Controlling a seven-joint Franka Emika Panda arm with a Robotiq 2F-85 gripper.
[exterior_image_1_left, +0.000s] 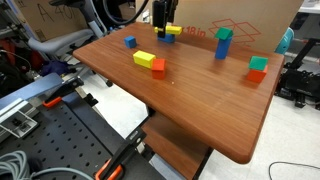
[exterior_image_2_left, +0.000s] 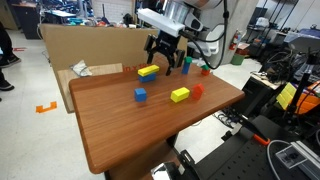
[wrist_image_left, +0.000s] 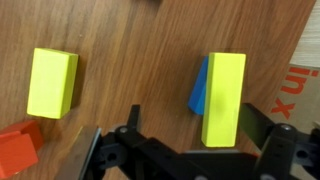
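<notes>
A yellow block lies on top of a blue block near the back of the wooden table. My gripper hangs low over this stack, its fingers pointing down. In the wrist view the gripper is open. The yellow block lies between the fingers, lengthwise and closer to the right finger. Beneath it, the blue block peeks out on the left. Neither finger visibly grips the block, though contact is hard to judge.
A second yellow block and a red block sit close together. One blue block stands apart. Toward the right are a green-topped blue block and a green-and-red stack. The table's front is clear.
</notes>
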